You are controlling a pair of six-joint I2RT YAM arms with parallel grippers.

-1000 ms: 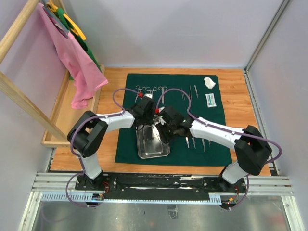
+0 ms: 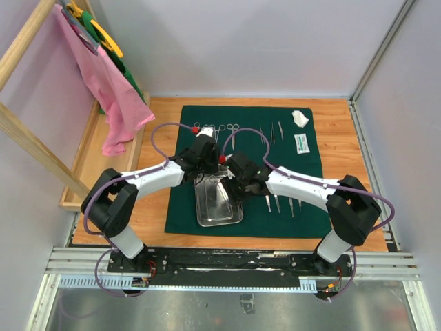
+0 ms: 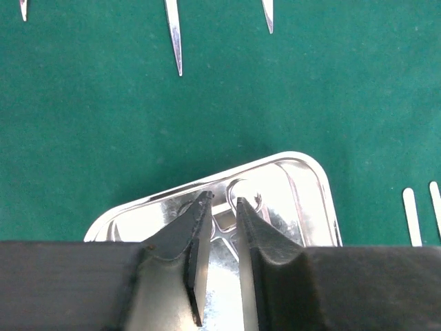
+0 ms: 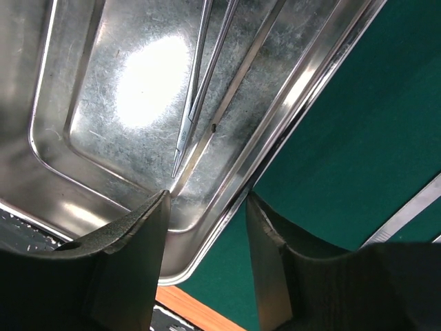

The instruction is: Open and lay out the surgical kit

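The steel tray (image 2: 217, 210) lies on the green cloth (image 2: 186, 214). My left gripper is over its back end, fingers slightly apart above a ringed instrument (image 3: 241, 186); whether it grips anything is unclear. My right gripper stands open over the tray's right wall, near the tips of a slender hinged instrument (image 4: 189, 117) inside. Scissors and clamps (image 2: 233, 136), thin instruments (image 2: 279, 203), a white packet (image 2: 302, 143) and gauze (image 2: 300, 118) lie laid out on the cloth.
A wooden rack (image 2: 27, 145) with pink (image 2: 117, 124) and green cloths stands at the left. Bare wood (image 2: 344, 158) borders the cloth. The two arms are close together over the tray.
My left gripper has moved slightly left, and its arm's elbow has shifted left and forward. The right arm has shifted very slightly.
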